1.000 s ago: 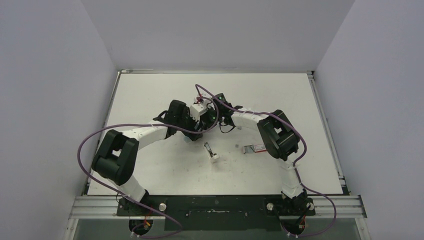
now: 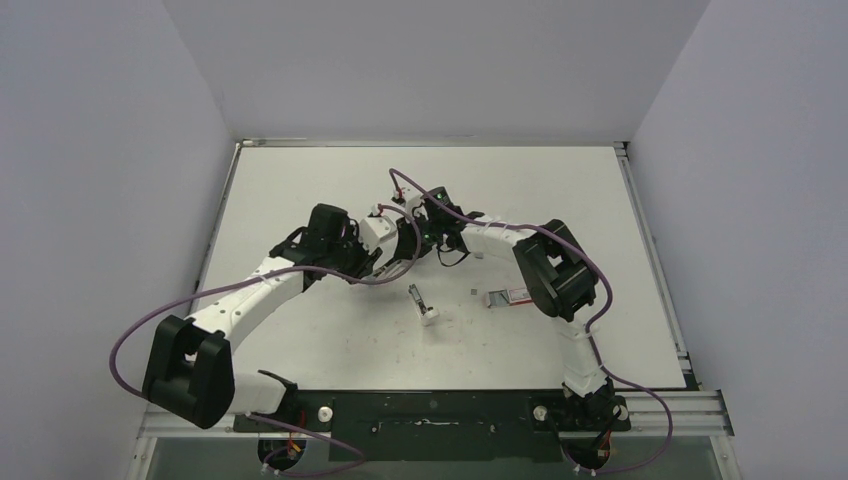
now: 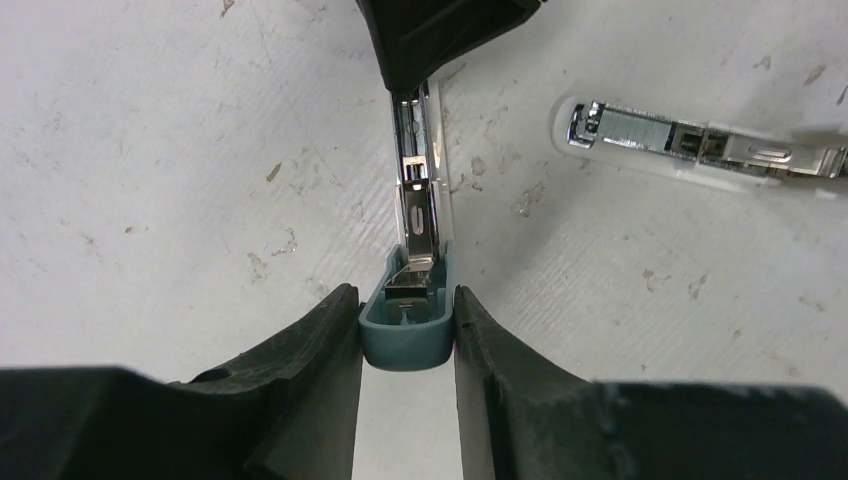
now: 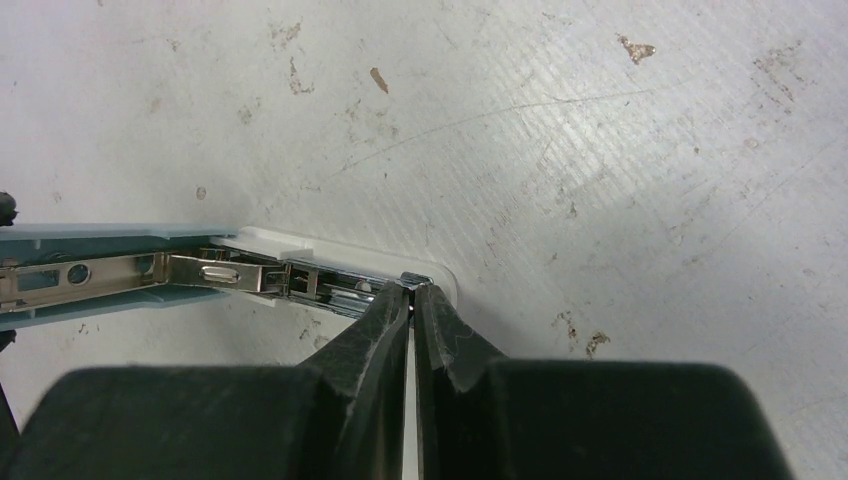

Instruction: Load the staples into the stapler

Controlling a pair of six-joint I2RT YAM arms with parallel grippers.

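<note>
An opened stapler [image 3: 406, 335] with a teal top and white base lies under both arms. My left gripper has its fingertips either side of the teal end; whether they grip it is unclear. In the right wrist view the stapler's metal channel [image 4: 220, 270] runs leftward from my right gripper, which is shut on the stapler's end over the white base. A second metal staple mechanism on a white base [image 3: 650, 135] lies to the right in the left wrist view.
A red-and-grey box [image 2: 508, 298] lies right of centre, near a small grey piece [image 2: 473, 291]. The left and front parts of the table [image 2: 330, 340] are mostly clear.
My left gripper and arm have moved left, away from the right gripper, uncovering more of the stapler. The right arm looks unmoved.
</note>
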